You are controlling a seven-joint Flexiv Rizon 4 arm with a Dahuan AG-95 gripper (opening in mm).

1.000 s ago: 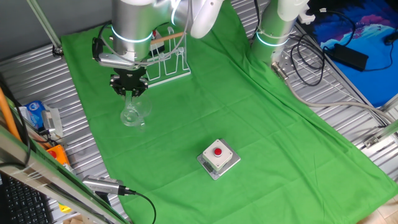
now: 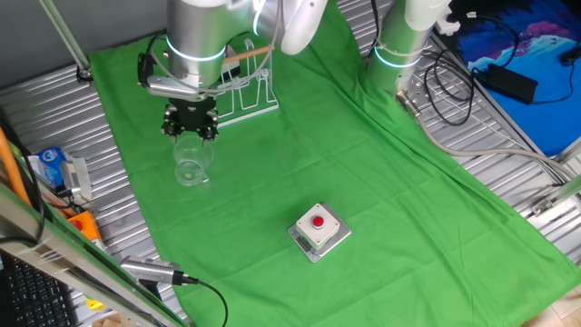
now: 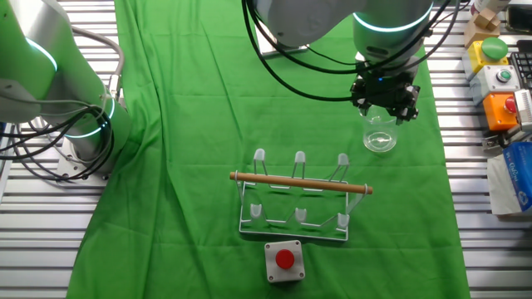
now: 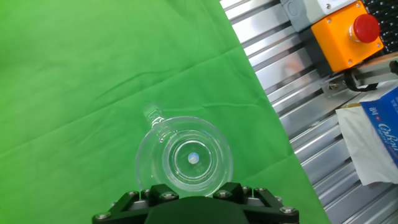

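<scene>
A clear glass mug (image 2: 192, 173) stands on the green cloth (image 2: 263, 182), left of the white wire rack in exterior view 1. In the wrist view the mug (image 4: 217, 149) is seen from above, its handle pointing to the upper left. My gripper (image 2: 192, 137) points down at the mug's top, its fingers spread to either side of the rim. The fingers look open; whether either finger touches the glass cannot be told. From the other side, the gripper (image 3: 387, 113) hides part of the mug's upper edge.
The white wire rack (image 3: 295, 235) with a wooden bar stands close by. A red button box (image 2: 317, 223) sits mid-cloth. Beyond the cloth edge lie an orange button box (image 4: 343, 38) and a blue packet (image 4: 387, 121). Much of the cloth is bare.
Over the last second the gripper has shifted slightly right in exterior view 1, and its fingers look wider apart around the mug's top. Little differs from a second ago.
</scene>
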